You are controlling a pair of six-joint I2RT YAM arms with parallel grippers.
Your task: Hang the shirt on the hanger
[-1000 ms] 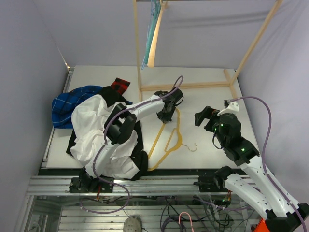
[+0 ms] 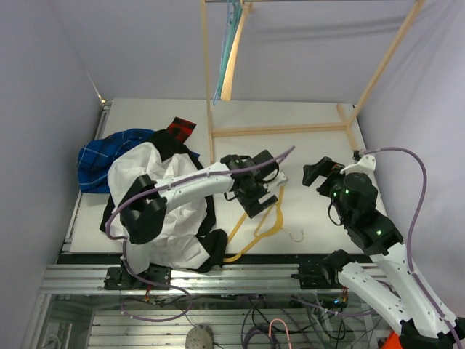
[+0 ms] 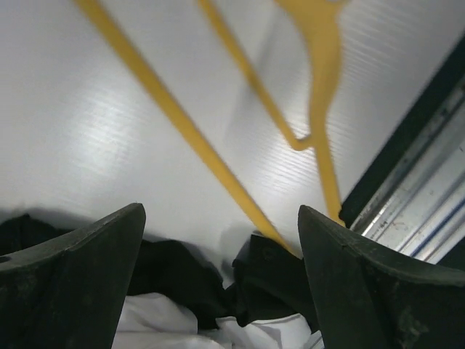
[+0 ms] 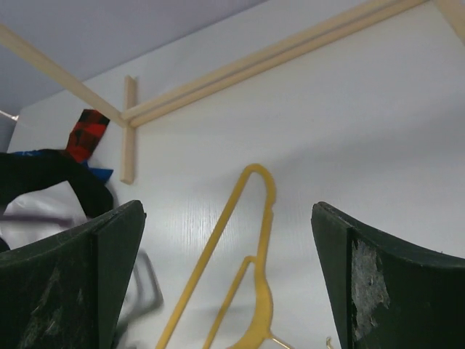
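Observation:
A yellow hanger (image 2: 276, 225) lies flat on the white table, its hook toward the right; my left arm covers part of it in the top view. My left gripper (image 2: 263, 202) is open above the hanger, and in the left wrist view the hanger's bars (image 3: 189, 131) run ahead of the fingers with nothing gripped. White and black cloth (image 2: 163, 218) lies crumpled at the table's left, under the left arm; I cannot tell which piece is the shirt. My right gripper (image 2: 317, 174) stands open over the table, right of the hanger. The hanger's rounded end (image 4: 258, 171) shows in the right wrist view.
Blue plaid cloth (image 2: 109, 160) and a red-black checked piece (image 2: 181, 129) lie at the left back. A wooden frame (image 2: 283, 131) stands at the back, with hangers (image 2: 231, 54) on its upper rail. The table's back right is bare except for the wooden frame's base.
The hanger has shifted right and slightly toward the front. The left gripper has moved toward the front, over the hanger. My right gripper moved slightly right.

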